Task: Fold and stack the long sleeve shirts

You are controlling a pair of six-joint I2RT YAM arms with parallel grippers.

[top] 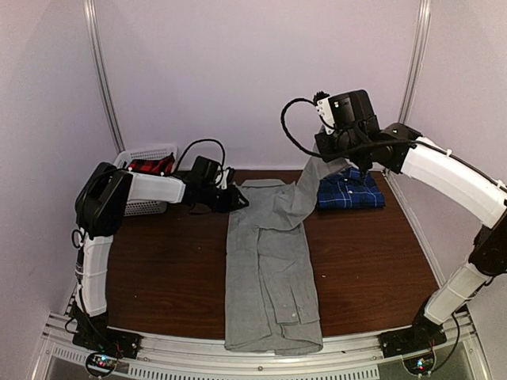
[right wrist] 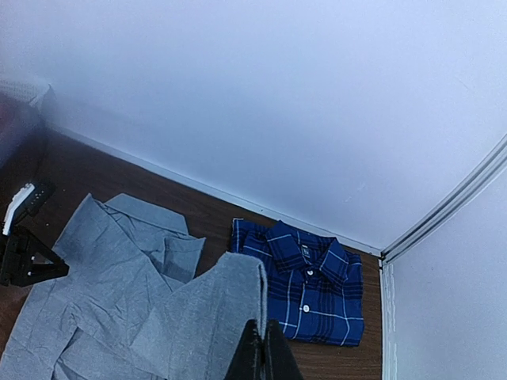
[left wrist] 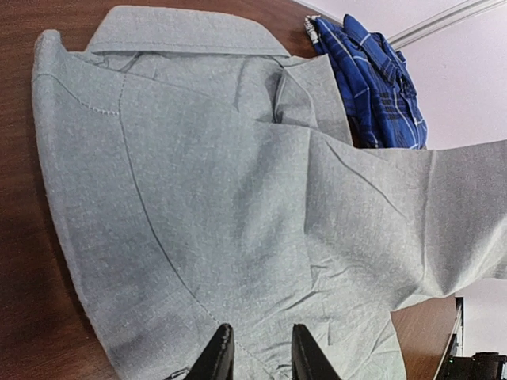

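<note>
A grey shirt [top: 261,269] lies lengthwise down the middle of the table, its collar [left wrist: 190,32] at the back. My right gripper, high above the back right, is shut on a length of the shirt, a raised sleeve that stretches up from the cloth. My left gripper is over the shirt's upper left part, fingers apart, with no cloth visibly held between them. A folded blue plaid shirt [right wrist: 309,293] lies at the back right.
A white basket [top: 144,207] with red plaid cloth [top: 150,165] stands at the back left. The table [top: 166,269] is bare on the left and at the front right. Walls enclose the back and sides.
</note>
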